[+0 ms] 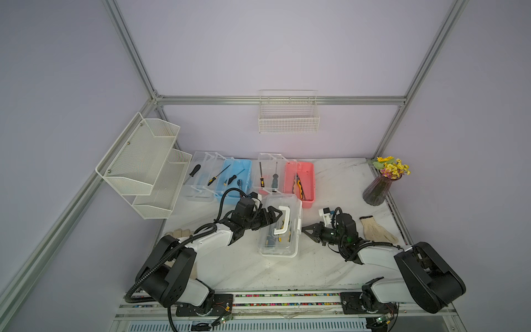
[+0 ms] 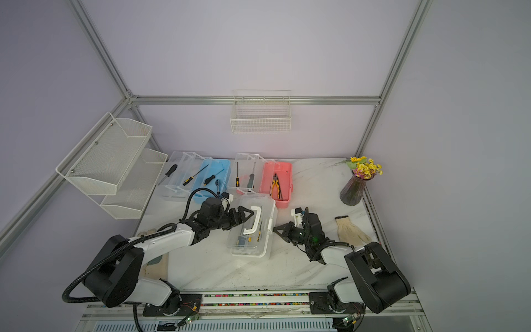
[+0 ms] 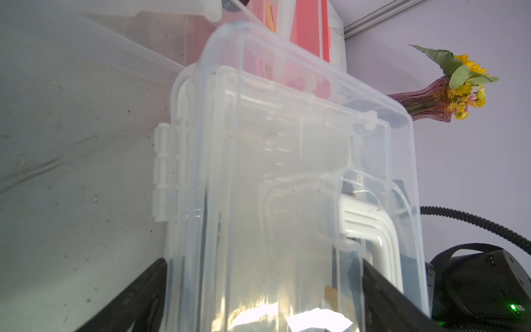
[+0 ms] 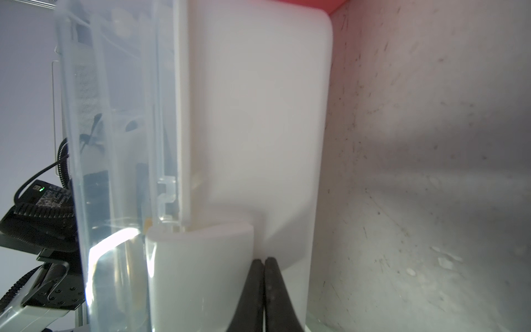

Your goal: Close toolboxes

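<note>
The clear toolbox (image 1: 269,240) with white base and handle (image 2: 255,220) lies front centre, its lid down. My left gripper (image 1: 273,214) is at its left side, open, with the clear lid (image 3: 287,144) between its blurred fingers. My right gripper is shut, empty, its tips against the white latch side (image 4: 202,276); whether the latch is fastened I cannot tell. Behind, a blue toolbox (image 1: 237,168) and a pink toolbox (image 1: 307,182) stand with clear lids flipped open, showing screwdrivers and pliers.
A flower vase (image 1: 377,191) and a glove (image 1: 377,229) are at the right, more gloves at the left under the arm. Wire shelves (image 1: 143,160) hang on the left wall, a basket (image 1: 288,119) at the back. Table is clear right of the pink box.
</note>
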